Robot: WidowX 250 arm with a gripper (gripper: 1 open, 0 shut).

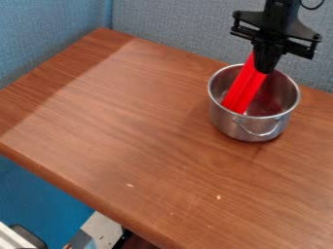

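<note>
A red elongated block [243, 88] leans upright inside a steel pot [254, 124] with a wire handle, on the right of the wooden table. The black gripper [270, 56] is down at the pot's back, its fingers close together around or in front of the block's upper end; whether they grip it is unclear.
The wooden table [124, 131] is clear to the left and front of the pot. Blue-grey padded walls stand behind and left. Some pale hardware shows beyond the table's edge at the bottom left.
</note>
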